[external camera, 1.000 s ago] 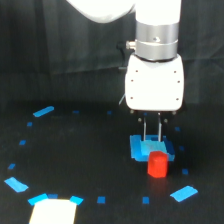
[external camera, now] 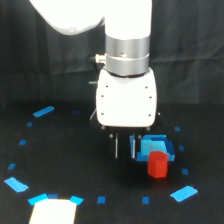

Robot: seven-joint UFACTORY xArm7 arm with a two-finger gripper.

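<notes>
My gripper [external camera: 125, 156] points straight down near the middle of the camera view, its two thin dark fingers apart and no object visible between them. To its right stands a red block [external camera: 157, 165], apart from the fingers. Just behind that block lies a blue square [external camera: 167, 144], with a lighter blue patch [external camera: 151, 146] showing on it. The red block covers part of the square's front. How high the fingertips are above the dark surface is hard to judge.
A pale square object [external camera: 53, 212] sits at the front left edge. Blue tape strips lie on the dark surface, one at front right [external camera: 184, 193] and another at left [external camera: 16, 184]. Small blue marks dot the surface; the left middle is otherwise clear.
The arm and gripper have shifted left, from over the blue square to its left side. The red block and blue square look unmoved.
</notes>
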